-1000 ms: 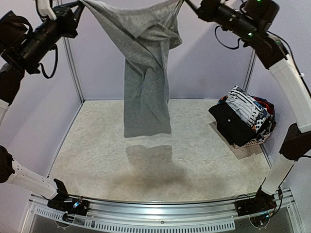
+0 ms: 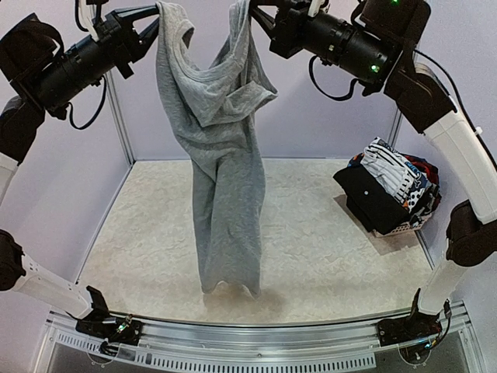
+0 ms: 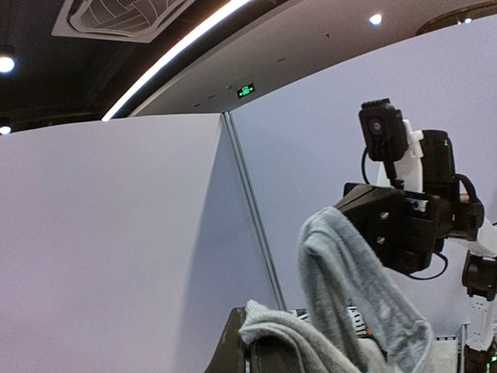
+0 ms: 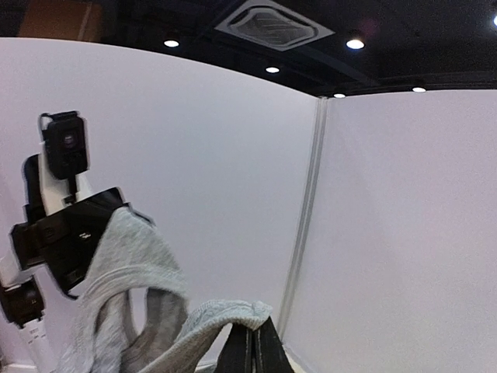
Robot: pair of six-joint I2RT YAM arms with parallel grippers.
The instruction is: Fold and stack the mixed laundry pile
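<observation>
A grey garment [image 2: 221,148] hangs lengthwise from both grippers in the top view, its upper part sagging in folds between them. Its lower hem hangs low near the front of the table. My left gripper [image 2: 158,9] is shut on one upper corner; in the left wrist view the cloth [image 3: 291,326] comes out from between its fingers. The other upper corner is pinched by my right gripper [image 2: 250,8], and the right wrist view shows the cloth [image 4: 225,315] caught at its fingertips. Whether the hem touches the table is hard to tell.
At the right of the table stands a basket [image 2: 400,230] heaped with mixed clothes, a black piece [image 2: 371,194] and a striped one [image 2: 388,167] on top. The rest of the tabletop is clear. Pale walls enclose the back and sides.
Both grippers have come closer together, so the garment's top edge has gone from stretched to slack. The garment's hem is lower than a second ago.
</observation>
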